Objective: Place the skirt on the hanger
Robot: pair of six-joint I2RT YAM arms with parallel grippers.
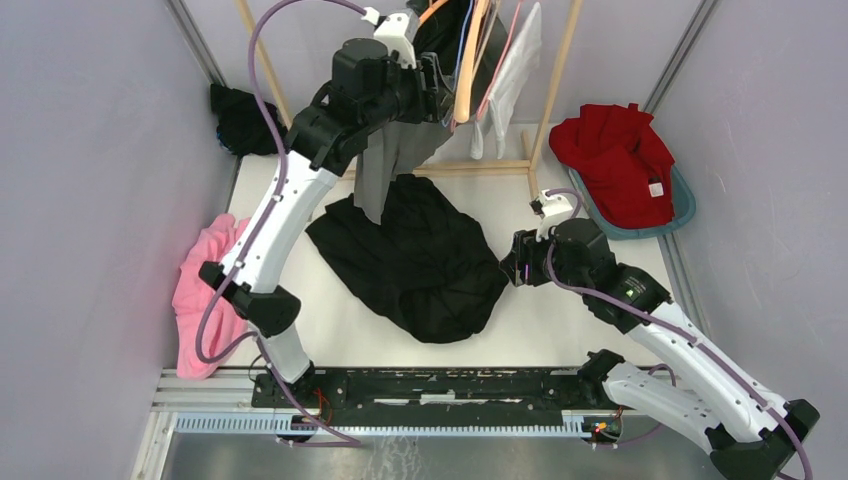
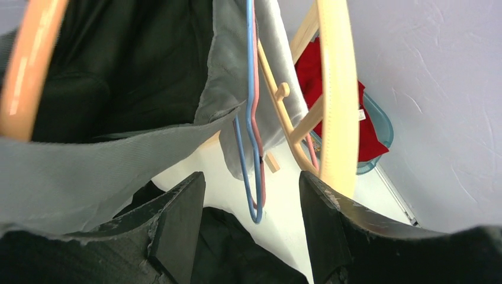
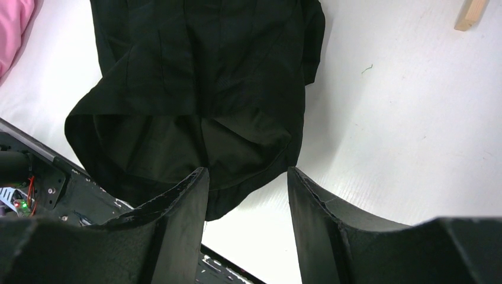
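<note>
A black garment [image 1: 410, 262], perhaps the skirt, lies crumpled on the white table; the right wrist view shows the black cloth [image 3: 201, 77] with its open edge toward my right gripper. That gripper [image 1: 522, 262] is open beside the garment, nothing between its fingers. High at the rack, my left gripper [image 1: 432, 90] has its fingers apart. In the left wrist view, a blue hanger [image 2: 251, 118] and a pink one behind it hang beyond the gap of the left gripper. A wooden hanger [image 2: 338, 89] passes by the right finger, and grey cloth [image 2: 89, 183] by the left.
A wooden rack [image 1: 470, 168] carries several hangers and a white cloth [image 1: 515, 75]. Red clothing [image 1: 615, 160] fills a blue basin [image 1: 684, 200] at right. Pink cloth [image 1: 205, 300] and a black bundle [image 1: 243, 120] lie at left. Bare table shows right of the black garment.
</note>
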